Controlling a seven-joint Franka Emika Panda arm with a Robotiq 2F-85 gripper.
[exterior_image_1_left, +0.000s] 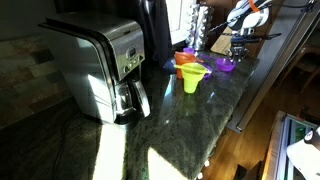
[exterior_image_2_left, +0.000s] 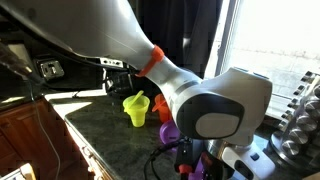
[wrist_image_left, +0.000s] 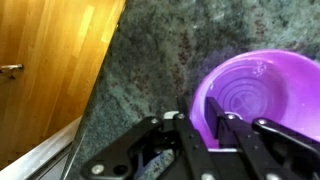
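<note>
A purple bowl (wrist_image_left: 255, 85) fills the right of the wrist view, its near rim beside my gripper. The fingers stand partly apart, with pink rim showing between the dark fingers; I cannot tell whether they touch it. From the first exterior view, the gripper (exterior_image_1_left: 238, 46) is at the far end of the counter, close to a purple bowl (exterior_image_1_left: 225, 65). In the second exterior view the arm covers much of that area.
A yellow cup (exterior_image_1_left: 190, 77) and an orange cup (exterior_image_1_left: 181, 61) stand nearer along the dark counter (exterior_image_1_left: 185, 125). A coffee maker (exterior_image_1_left: 115, 75) occupies the near left. Beyond the counter's edge lies a wooden floor (wrist_image_left: 60, 40).
</note>
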